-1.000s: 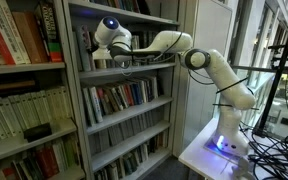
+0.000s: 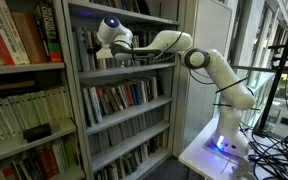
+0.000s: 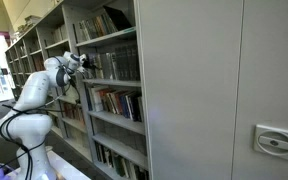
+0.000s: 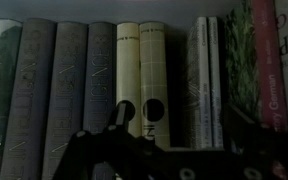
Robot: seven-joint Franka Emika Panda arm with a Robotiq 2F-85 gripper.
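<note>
My gripper is open before a row of upright books, its dark fingers apart at the bottom of the wrist view. Between them, a little farther in, stand a cream book with grid lines (image 4: 154,80) and a pale thin pair of spines (image 4: 204,80). A narrower cream book (image 4: 128,75) is at the left finger. Nothing appears held. Exterior view 1 has the gripper (image 2: 100,55) up at a high shelf of the grey bookcase, its tips hard to make out. From the other side, the gripper (image 3: 85,68) looks small against the shelf.
Grey volumes (image 4: 66,90) fill the left of the row, and a red spine (image 4: 267,65) stands at the right. A dark gap separates the gridded cream book from the pale spines. Below the arm, more shelves hold books (image 2: 129,95). A white table (image 2: 209,160) carries the arm's base.
Over the last second the gripper end of the arm has shifted very slightly at the high shelf. The books on the shelves look the same.
</note>
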